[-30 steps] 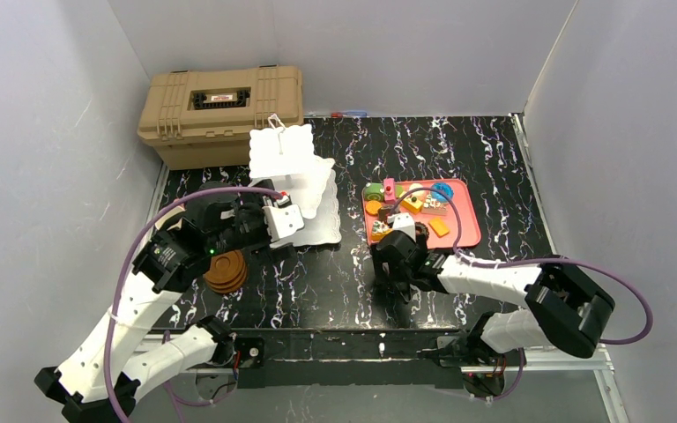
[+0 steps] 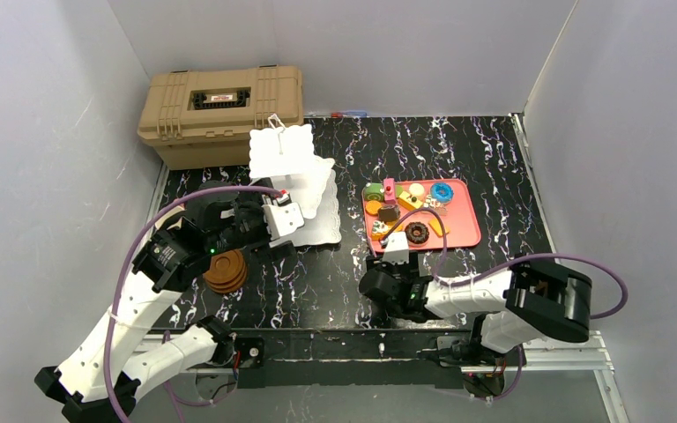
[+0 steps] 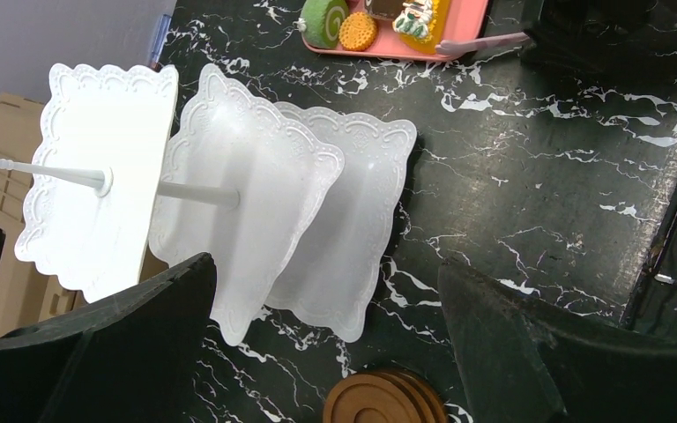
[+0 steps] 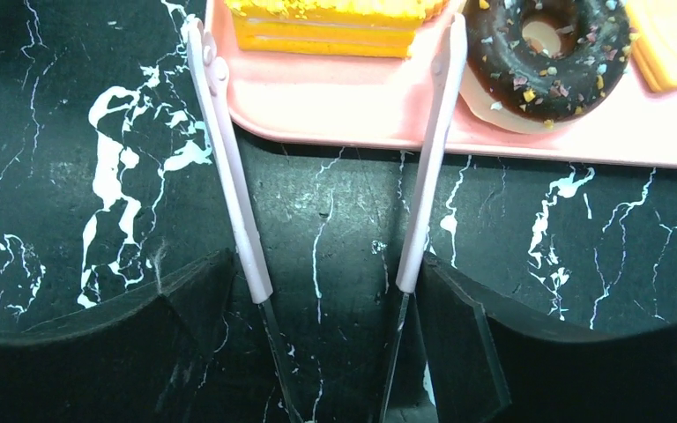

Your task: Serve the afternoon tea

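A pink tray (image 2: 465,218) of play sweets fills the right of the table. My right gripper has its pale tongs apart at the tray's near left corner, nothing seen held, around a yellow layered cake (image 4: 317,35); a chocolate donut (image 4: 546,79) sits beside it. The three-tier white stand (image 3: 97,229) stands left of centre. My left gripper hangs open over it, empty, near a stack of brown coasters (image 3: 366,405).
A tan toolbox (image 2: 220,132) stands at the back left. The marble table (image 2: 494,150) is clear behind the tray and between stand and front edge.
The right arm has moved slightly toward the left and the front edge, uncovering the chocolate donut in the top view. The left arm and stand are unchanged.
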